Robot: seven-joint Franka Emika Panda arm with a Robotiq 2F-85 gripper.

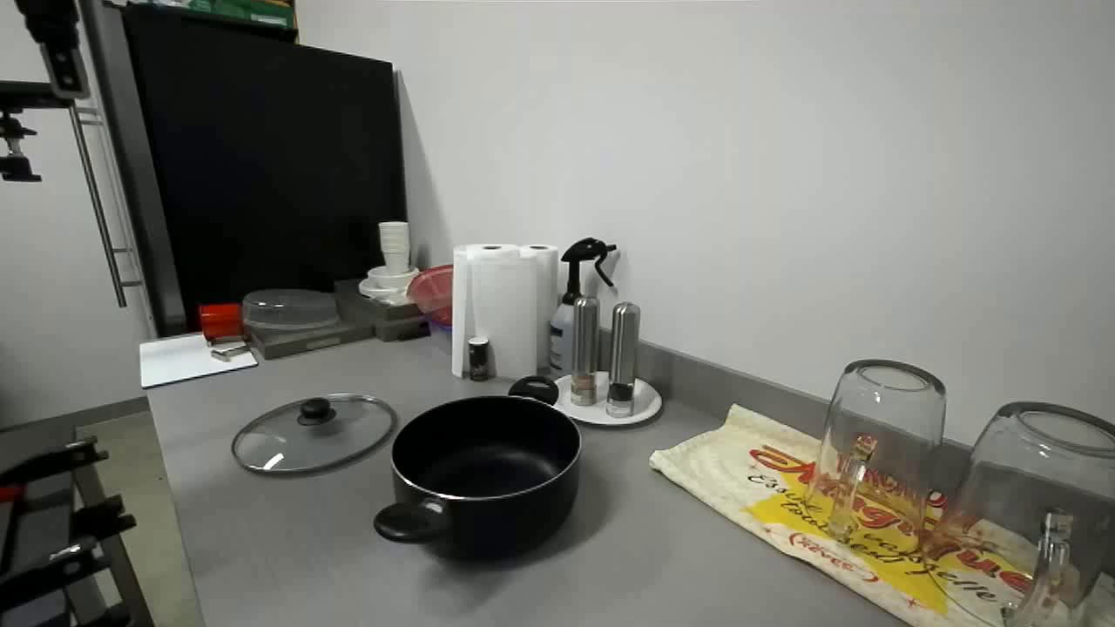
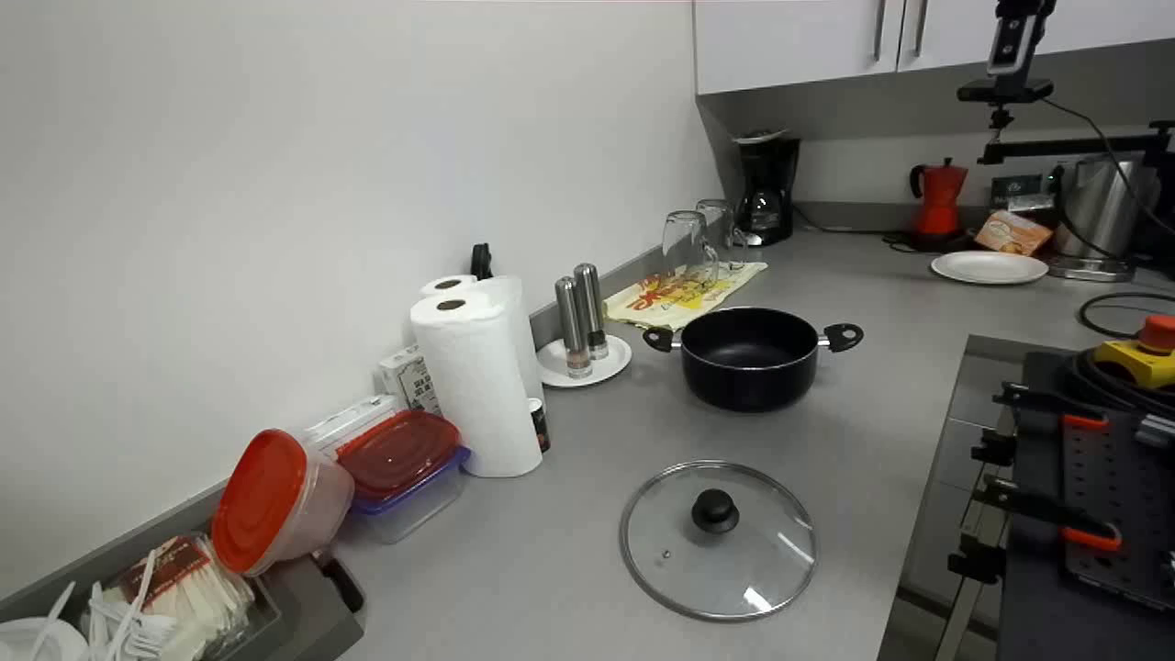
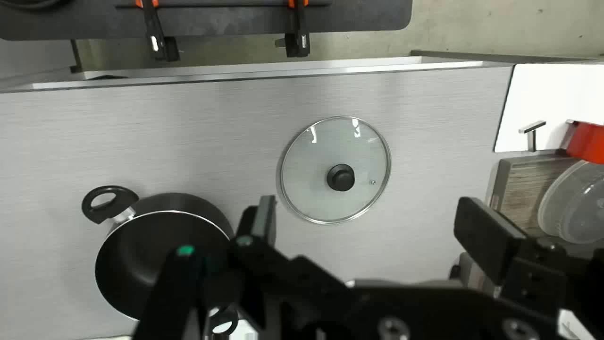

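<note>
My gripper is open in the wrist view, its two fingers wide apart with nothing between them. It looks down on the counter from above. Beyond the fingertips lies a round glass lid (image 3: 314, 184) with a black knob (image 3: 341, 177), flat on the counter. A black pot (image 3: 133, 260) with two handles stands left of the lid, partly covered by the gripper's left side. In both exterior views the pot (image 1: 486, 475) (image 2: 749, 358) is uncovered and empty, and the lid (image 1: 282, 444) (image 2: 672, 551) rests apart from it. Both exterior views show part of the gripper.
Behind the pot, a white plate (image 1: 648, 406) carries two metal grinders (image 1: 624, 350). Paper towel rolls (image 2: 474, 386) and lidded plastic boxes (image 2: 413, 468) line the wall. Upturned glass mugs (image 1: 888, 439) stand on a printed cloth (image 1: 721, 449). Bare counter surrounds the lid.
</note>
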